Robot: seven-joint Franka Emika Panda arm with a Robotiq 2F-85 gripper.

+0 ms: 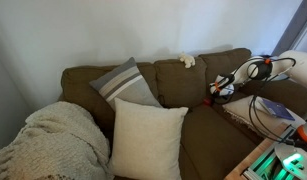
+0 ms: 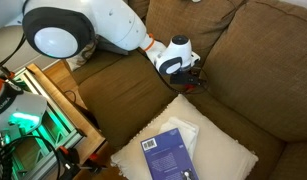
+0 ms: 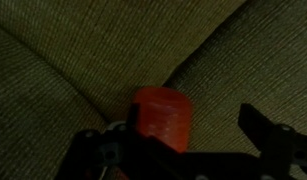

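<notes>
A red object with a rounded top rests on the brown couch, at the crease where the cushions meet. My gripper is open around it in the wrist view; the object sits close to the left finger, with a wide gap to the right finger. Whether that left finger touches it cannot be told in the dark picture. From outside, the arm reaches down to the seat near the backrest, and only a bit of the red object shows beside the gripper.
A cream pillow with a purple book on it lies in front of the arm. A white plush toy sits atop the backrest. Farther along are a white pillow, a striped pillow and a fluffy blanket.
</notes>
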